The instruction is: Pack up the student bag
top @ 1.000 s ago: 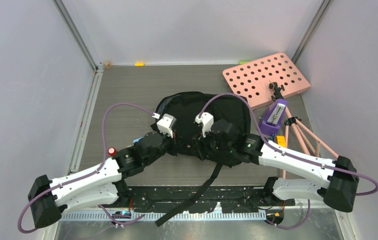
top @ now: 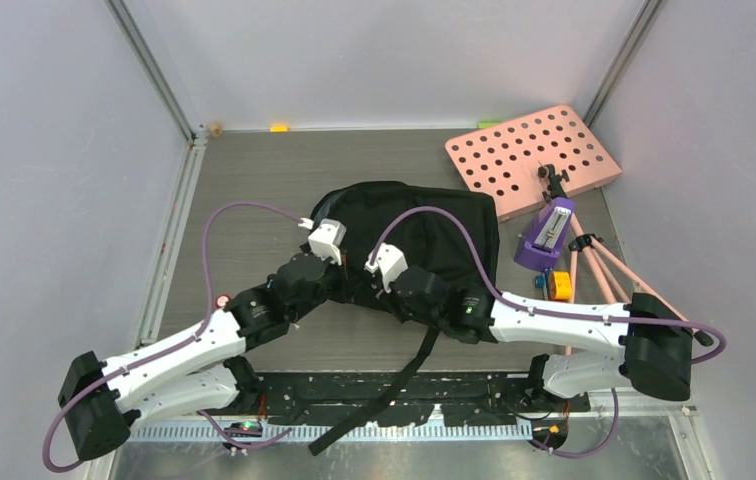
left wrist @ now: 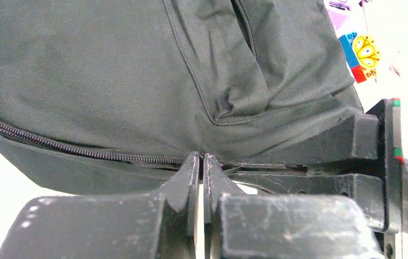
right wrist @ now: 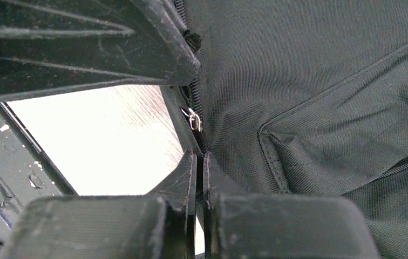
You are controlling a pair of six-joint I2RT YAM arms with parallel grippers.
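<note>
The black bag [top: 394, 215] lies flat in the middle of the table, a zipper [left wrist: 94, 154] running along its near edge. At that edge my left gripper is shut, its tips meeting on the zipper line; whether thin cloth is pinched there cannot be made out. Close to its right, my right gripper is shut on the bag's dark fabric at the zipper edge, just below the silver zipper pull [right wrist: 193, 118] in its wrist view. In the top view the two wrists nearly touch and hide both sets of fingertips. The bag's contents are not visible.
A black strap [top: 384, 400] trails from the bag over the table's front edge. To the right stand a pink perforated board [top: 534, 155], a purple object [top: 546, 235], a yellow item [top: 560, 285] and pink rods [top: 609, 265]. The left table area is clear.
My right gripper has moved left along the bag's near edge, closer to the left one. My left gripper has shifted slightly left and away from the front. The bag has barely moved.
</note>
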